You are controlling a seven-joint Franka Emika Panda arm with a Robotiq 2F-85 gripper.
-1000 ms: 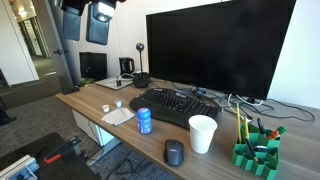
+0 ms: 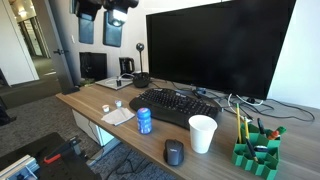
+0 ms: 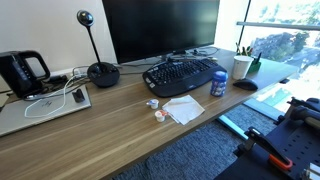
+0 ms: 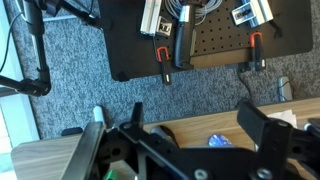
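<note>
High above the front of the desk, my gripper hangs open, with nothing between its fingers. Its dark parts point(image 2: 117, 18) show at the upper left of the first exterior view. On the wooden desk stand a blue can point(image 2: 145, 120) and a white cup point(image 2: 202, 133), with a black mouse point(image 2: 174, 152) near the front edge. A green holder point(image 2: 257, 155) full of pens and tools is at the right. Toward the left lies a white napkin point(image 3: 183, 109), and two small white items point(image 3: 152, 103) point(image 3: 160, 116) sit beside it.
A black keyboard point(image 2: 172, 104) lies before the large monitor point(image 2: 220, 45). Farther left are a webcam on a stand point(image 3: 97, 60) and a kettle point(image 3: 24, 70). Bare desk point(image 3: 80, 140) stretches across the left. Below the gripper is a black base plate point(image 4: 130, 65) beside carpet.
My arm and gripper have shifted at the top of the first exterior view, slightly to the right and down, with more dark parts showing. The desk objects have stayed put.
</note>
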